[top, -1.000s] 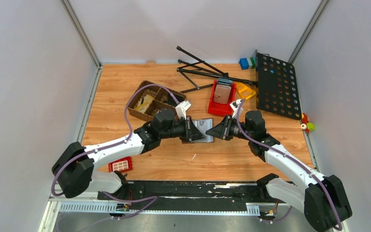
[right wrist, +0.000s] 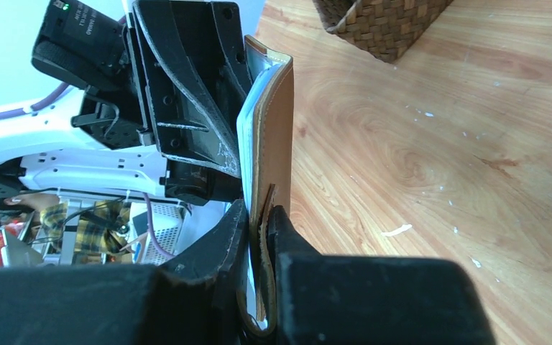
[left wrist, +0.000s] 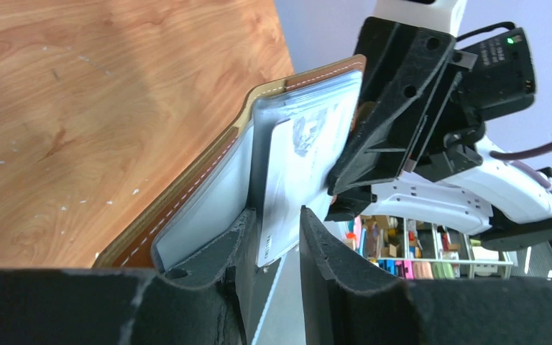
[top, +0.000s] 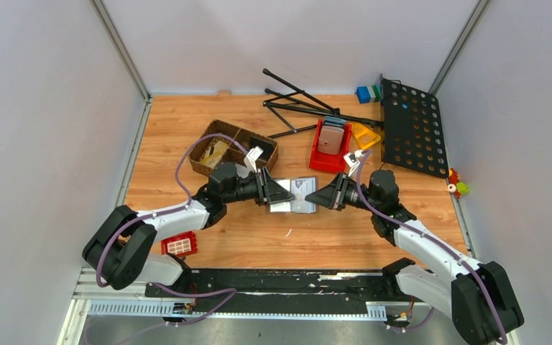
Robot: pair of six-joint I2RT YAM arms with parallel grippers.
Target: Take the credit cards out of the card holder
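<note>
The brown card holder [right wrist: 277,122] is spread open, held up between my two arms, with clear sleeves inside. My right gripper [top: 310,198] is shut on its right side, one finger on each face. A white card [left wrist: 280,190] shows in the sleeves [left wrist: 323,118], its lower edge standing out from them. My left gripper [top: 292,198] is open at the holder's left part. In the left wrist view, its fingers [left wrist: 318,251] stand apart around the card's lower edge. Whether either finger touches the card, I cannot tell.
A woven basket [top: 205,169] stands behind the left arm. The red bin [top: 323,164] holding a pinkish item sits behind the right arm, near a black folding stand [top: 309,108]. A red object [top: 180,243] lies front left. Bare wood is free in front of the holder.
Over the last second my left gripper has drawn back to the left, uncovering more of the holder's inside. The right gripper and the holder have barely moved.
</note>
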